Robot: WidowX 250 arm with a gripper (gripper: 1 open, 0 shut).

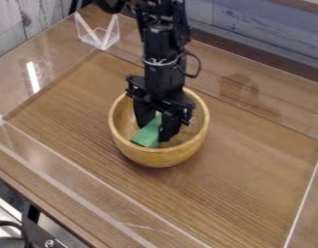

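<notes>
A yellow bowl (162, 153) sits on the wooden table, and inside it lies a green object (146, 134). My black gripper (155, 116) comes down from the top into the bowl, around the upper end of the green object. Its fingers are dark and overlap one another, so whether they are closed on the object cannot be told.
Bare wooden table (246, 184) stretches to the right and front of the bowl, and also to its left. Clear plastic pieces stand at the upper left and left edge. A wall runs along the back, and a dark gap with cables is at the lower left.
</notes>
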